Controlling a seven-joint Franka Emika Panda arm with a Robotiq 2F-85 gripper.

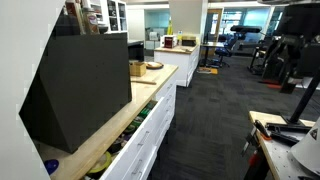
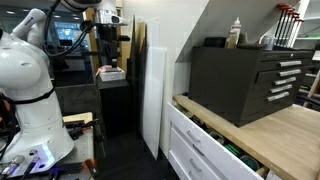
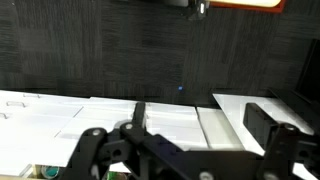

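My gripper is open in the wrist view, its two dark fingers spread wide with nothing between them. It hangs high above the dark floor [image 3: 150, 60], clear of the white cabinet [image 3: 100, 115] below. At the upper left of exterior view 2, the white arm [image 2: 40, 110] reaches up to the gripper, whose fingers are too small to make out there. A white drawer [image 1: 128, 160] stands pulled out under the wooden counter [image 1: 95, 152]. Several green and dark items [image 2: 215, 135] lie inside it.
On the counter stands a dark grey chest of drawers [image 2: 245, 85]; a wooden box [image 1: 137, 68] sits farther along. A tall white panel [image 2: 152, 85] rises between arm and cabinets. Red and black items [image 1: 285, 130] rest on the wooden surface by the arm. The floor between arm and cabinets is clear.
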